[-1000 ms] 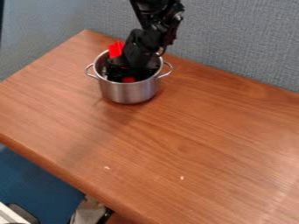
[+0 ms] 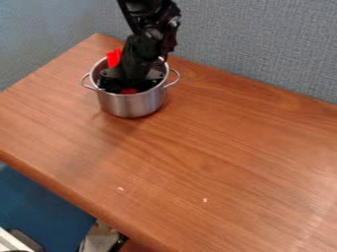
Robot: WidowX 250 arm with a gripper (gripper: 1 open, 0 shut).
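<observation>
A steel pot (image 2: 129,103) with two side handles stands on the wooden table (image 2: 211,177) near the back left. My black gripper (image 2: 129,81) reaches down from the top into the pot. Red shows at the pot's back left (image 2: 113,57) and low inside it, beside the gripper; whether this is one object or more I cannot tell. The fingertips are hidden among dark shapes inside the pot, so what is between them does not show.
The right and front of the table are clear. A grey fabric partition (image 2: 263,44) runs along the back. The table's left front edge drops to a blue floor area (image 2: 39,207).
The pot has moved left across the table, along with my gripper and the red inside it.
</observation>
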